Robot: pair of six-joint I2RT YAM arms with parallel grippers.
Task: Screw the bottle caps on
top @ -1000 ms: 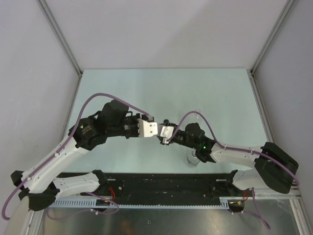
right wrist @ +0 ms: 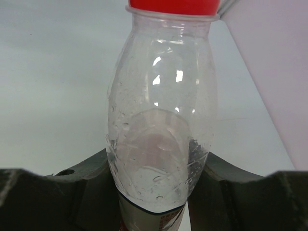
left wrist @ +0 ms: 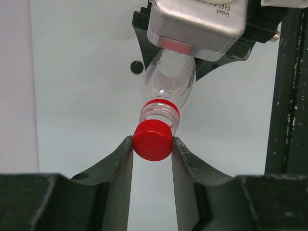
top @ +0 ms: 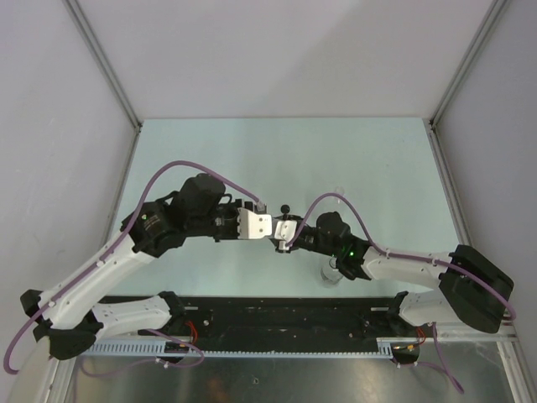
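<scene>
A clear plastic bottle (right wrist: pixel 161 82) is held tilted in my right gripper, which is shut on its body. At the bottle's mouth sits a red cap (left wrist: pixel 152 140), with my left gripper shut on it from above; a red ring and threads show just under it in the left wrist view. Whether the cap is seated straight on the threads I cannot tell. In the top view the two grippers (top: pixel 256 220) meet near the middle, mostly hiding the bottle.
A pale clear object (top: pixel 330 273) lies below the right arm near the front of the table, partly hidden. The back half of the table (top: pixel 277 151) is clear. Walls border both sides.
My left gripper has shifted very slightly toward the front of the table since a second ago. The right arm has also shifted very slightly toward the front.
</scene>
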